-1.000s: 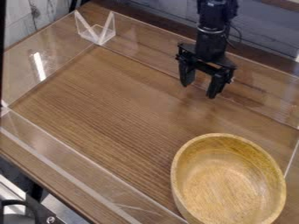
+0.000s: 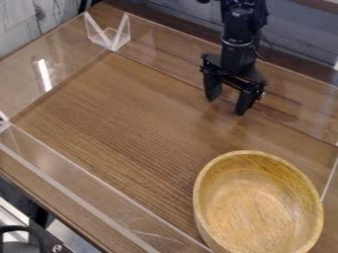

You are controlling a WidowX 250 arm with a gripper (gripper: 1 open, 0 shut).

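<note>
The robot's black arm [image 2: 243,44] reaches down from the back of the wooden table [image 2: 119,138], right of centre. Its gripper [image 2: 230,93] is low over the tabletop with its dark fingers spread open. No object can be made out between them.
A large yellow oval tub [image 2: 256,217] fills the front right. A clear V-shaped plastic piece [image 2: 109,32] stands at the back left. Dark cables lie at the lower left corner. The middle and left of the table are otherwise clear.
The gripper has moved slightly down and toward the front of the table. The tub and the rest look unchanged.
</note>
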